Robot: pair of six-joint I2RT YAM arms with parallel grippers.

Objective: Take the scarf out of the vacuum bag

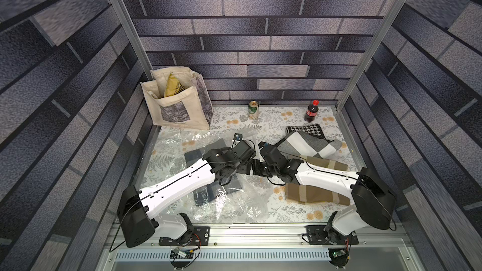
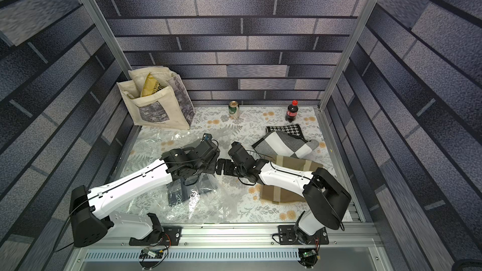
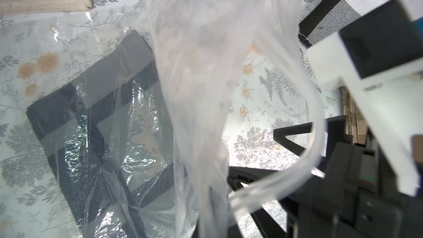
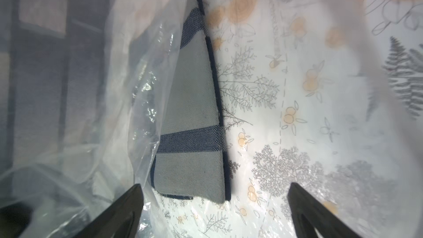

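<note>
The dark blue and grey scarf (image 3: 88, 149) lies folded flat at the table's left half, under clear, wrinkled film of the vacuum bag (image 3: 198, 61). My left gripper (image 1: 248, 167) is shut on the bag's film, which rises in a bunched sheet with a curved edge. Facing it closely, my right gripper stands open, its fingers spread and nothing gripped. Through the raised bag's gap, the right wrist view shows one end of the scarf (image 4: 189, 105) clear of film, ahead of that gripper. The left arm hides part of the scarf in the top views.
Folded cloths, one black-and-white checked (image 1: 306, 143) and one brown (image 1: 311, 195), lie at the right, partly beneath the right arm. A tote bag (image 1: 200, 120), a can (image 1: 253, 110) and a cola bottle (image 1: 311, 112) stand at the back.
</note>
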